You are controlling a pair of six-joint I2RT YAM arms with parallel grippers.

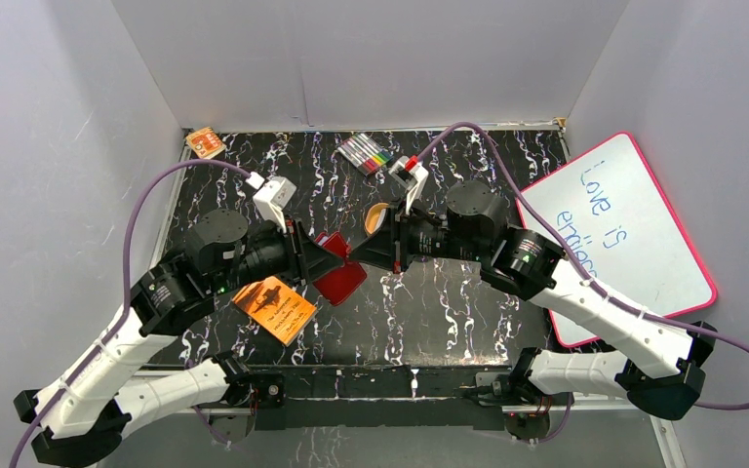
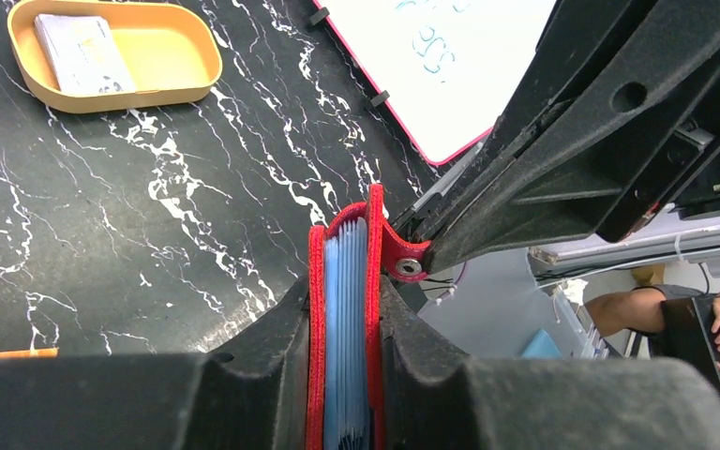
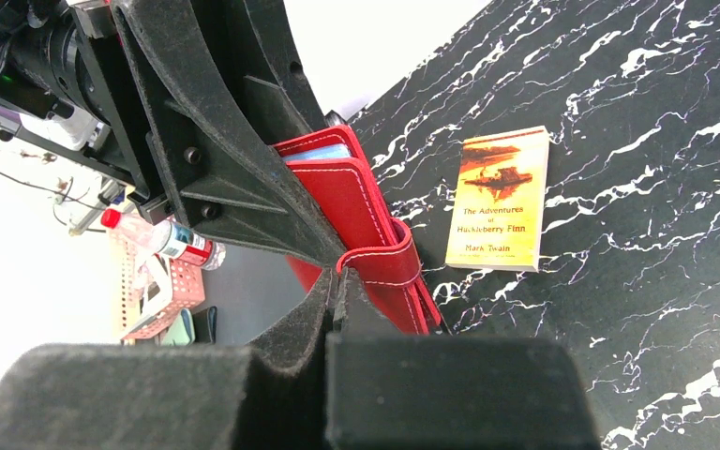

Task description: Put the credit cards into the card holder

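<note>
The red card holder (image 1: 341, 283) hangs between the two grippers above the table. In the left wrist view its blue card sleeves (image 2: 345, 337) face up between the fingers of my left gripper, which is shut on the holder. My right gripper is shut at the holder's strap (image 3: 384, 264), seen in the right wrist view with its tips on the red flap. The yellow tray (image 2: 173, 56) holds a stack of white cards (image 2: 84, 56) on the table; in the top view it is partly hidden behind my right gripper.
An orange book (image 1: 275, 308) lies at the front left, markers (image 1: 364, 154) and a small orange box (image 1: 205, 142) at the back. A whiteboard (image 1: 634, 234) covers the right side. The dark table (image 1: 449, 322) is clear at the front centre.
</note>
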